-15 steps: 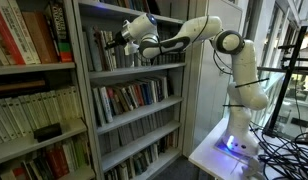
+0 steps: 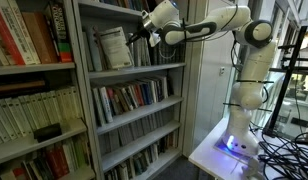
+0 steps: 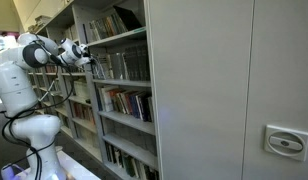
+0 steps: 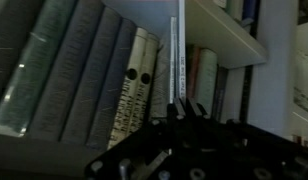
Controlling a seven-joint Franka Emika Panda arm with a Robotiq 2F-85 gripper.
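Observation:
A thin pale book (image 2: 116,48) stands out from the upper shelf with its broad cover showing in the first exterior view. My gripper (image 2: 132,40) is at its right-hand edge, shut on it. Looking from the wrist, the same book (image 4: 181,50) appears as a narrow light strip running away from the dark fingertips of my gripper. In the second exterior view my gripper (image 3: 89,58) is small against the bookcase, and the book cannot be made out clearly there.
Grey and dark volumes (image 4: 89,70) stand close on one side of the held book, with two cream spines (image 4: 132,85) nearer to it. Lower shelves (image 2: 139,113) hold more rows of books. A white table (image 2: 216,158) lies below the arm.
The gripper has moved right and outward from the shelf. The pale book has come out with it, so its cover now shows where only spines showed a second ago.

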